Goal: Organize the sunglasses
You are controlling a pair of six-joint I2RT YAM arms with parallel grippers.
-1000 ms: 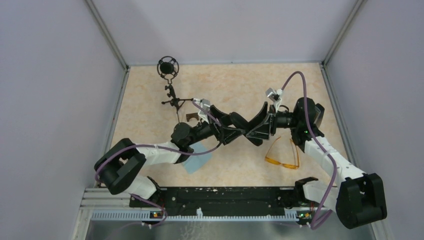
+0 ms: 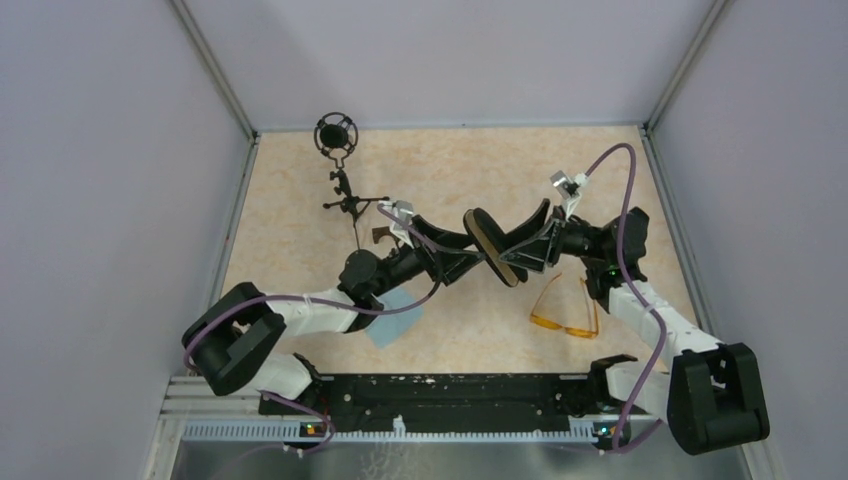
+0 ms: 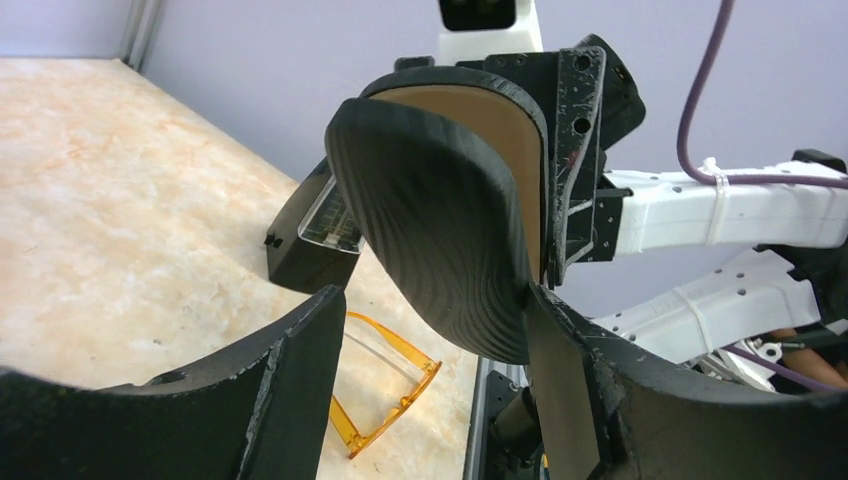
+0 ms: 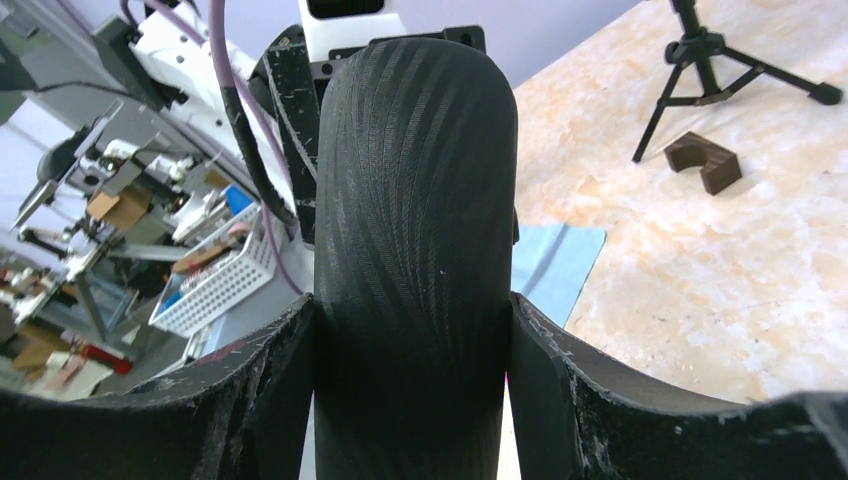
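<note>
The black sunglasses case (image 2: 491, 247) is held up between both arms, parted along its side with its tan lining (image 3: 510, 150) showing. My left gripper (image 2: 472, 259) is open at one shell (image 3: 430, 220), whose lower corner meets a finger in the left wrist view. The fingers of my right gripper stand one on each side of the case, holding it. Orange-framed sunglasses (image 2: 565, 327) lie on the table at the right, below the right arm.
A black tripod stand with a ring (image 2: 336, 136) is at the back left. Near it lies a brown notched block (image 4: 703, 160). A light blue cloth (image 2: 395, 322) lies partly under the left arm. The table's back middle is clear.
The case has gone from showing only black to parting, with tan visible. My right gripper has shifted slightly right, while the left has moved a little left. The sunglasses have not moved.
</note>
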